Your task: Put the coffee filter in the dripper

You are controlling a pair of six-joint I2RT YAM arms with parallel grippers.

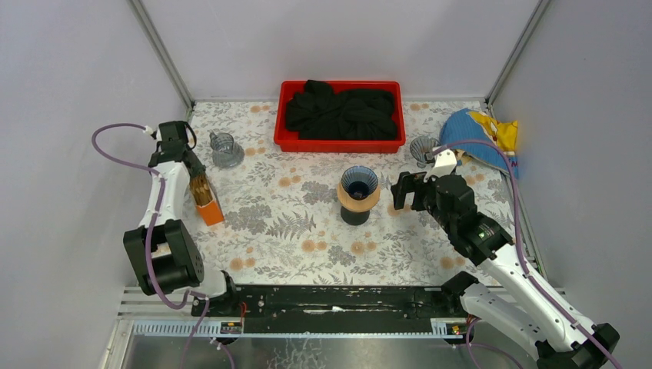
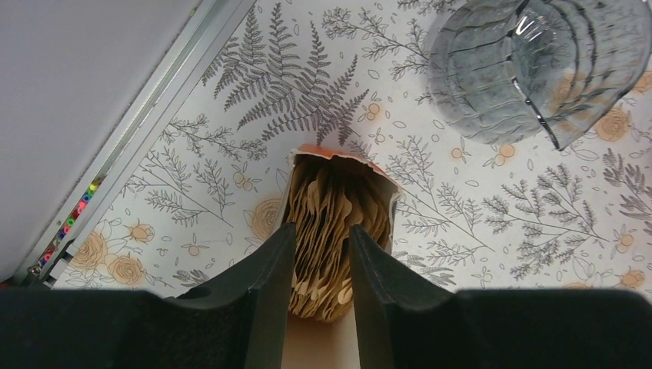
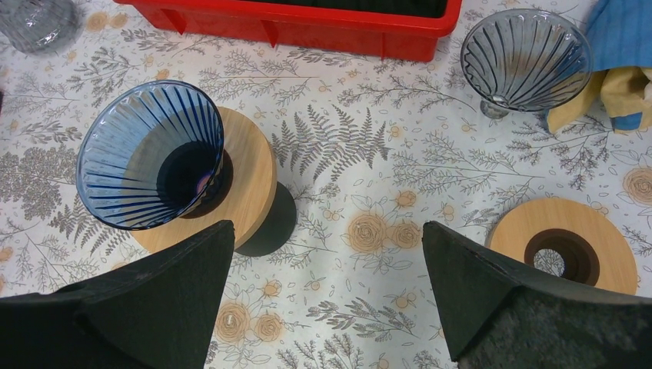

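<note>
An orange box [image 1: 209,211] of folded brown coffee filters [image 2: 330,207] lies at the table's left edge. My left gripper is over it, open, its two fingertips just above the filters. A blue ribbed glass dripper [image 3: 115,177] sits in a wooden ring on a dark stand [image 1: 354,215], mid-table. My right gripper hangs open to the right of that stand, with nothing between its fingers.
A glass jug [image 1: 227,154] stands behind the box. A red bin [image 1: 338,144] with dark cloth is at the back; a clear glass dripper [image 3: 523,61], blue-yellow cloth [image 1: 477,142] and wooden ring [image 3: 615,254] are on the right.
</note>
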